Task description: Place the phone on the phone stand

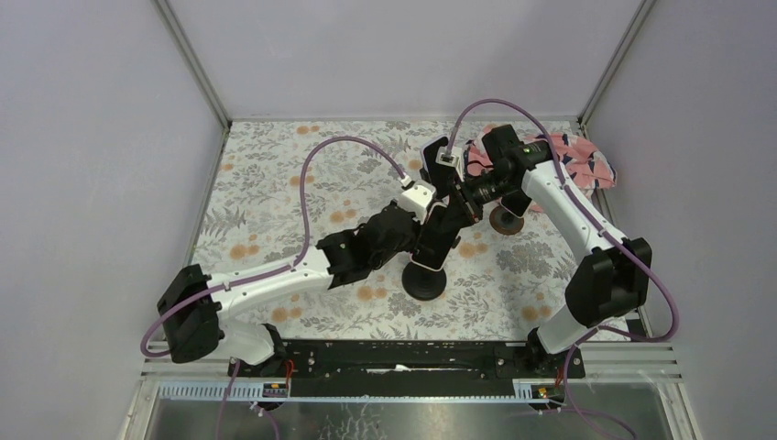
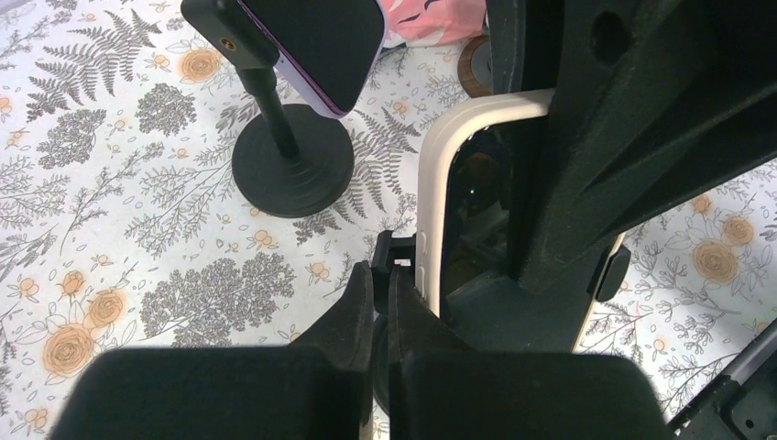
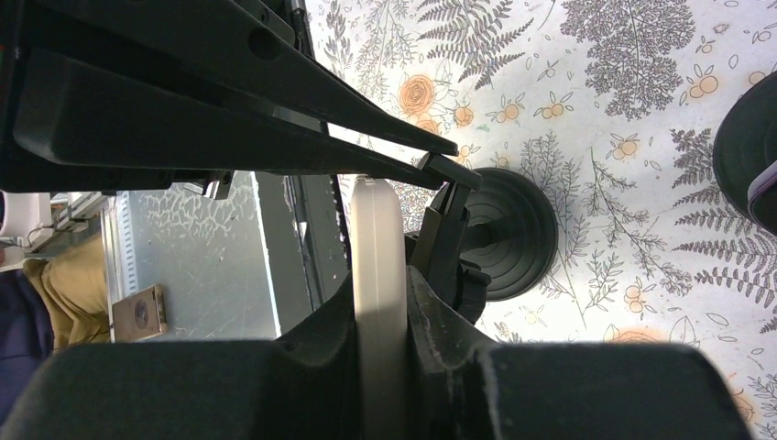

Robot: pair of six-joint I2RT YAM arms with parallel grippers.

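A phone with a cream edge (image 1: 432, 242) leans on a black stand (image 1: 423, 283) at the front middle. My left gripper is shut on the stand's black holder bracket beside the phone's edge, as its wrist view shows. My right gripper is shut on the phone, whose pale edge (image 3: 378, 247) runs between its fingers. In the left wrist view the right gripper's black fingers cover part of the screen. The stand's round base (image 3: 513, 229) rests on the tablecloth.
A second stand (image 2: 293, 165) with a purple-edged phone (image 2: 321, 46) stands behind. Another phone (image 1: 517, 203) on a stand is at the back right, by pink patterned cloth (image 1: 586, 165). The tablecloth's left side is clear.
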